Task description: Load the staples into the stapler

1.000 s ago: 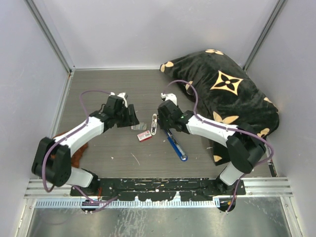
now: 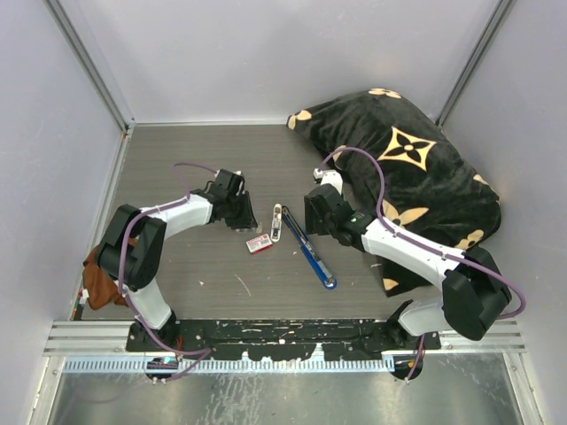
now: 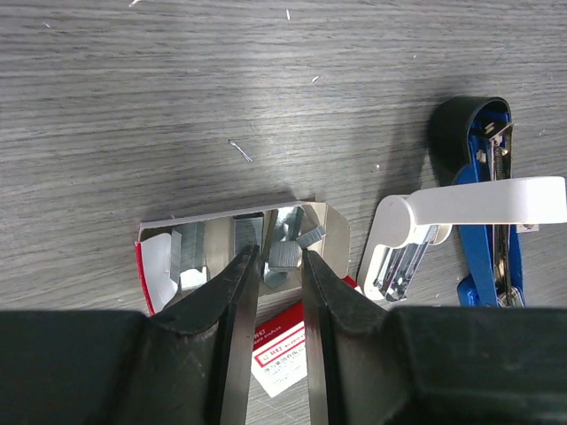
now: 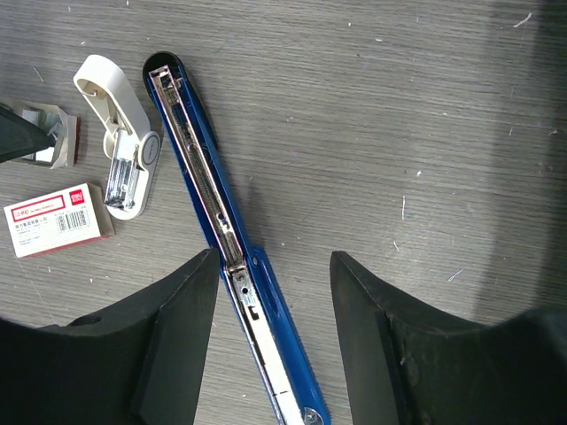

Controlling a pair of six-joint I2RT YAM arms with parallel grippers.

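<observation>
In the left wrist view an open staple tray (image 3: 332, 239) holds several silver staple strips. My left gripper is over it, fingers parted, with a small staple strip (image 3: 283, 256) showing between the fingertips; whether they touch it is unclear. The blue stapler (image 4: 232, 221) lies opened out, its long metal channel facing up. Beside its middle my right gripper stands open, holding nothing. From the top, the left gripper (image 2: 248, 227) covers most of the tray, and the right gripper (image 2: 314, 221) is to the right of the stapler.
A red and white staple box (image 4: 60, 219) lies close to the tray. Between tray and stapler stands a small white stapler (image 4: 124, 146), its top raised. A dark cushion (image 2: 399, 168) fills the back right. Loose staples dot the table; a brown cloth lies at its front left.
My left gripper has moved right and slightly forward, coming over the tray. My right arm has shifted to the right, away from the stapler's far end. The stapler and boxes have stayed put.
</observation>
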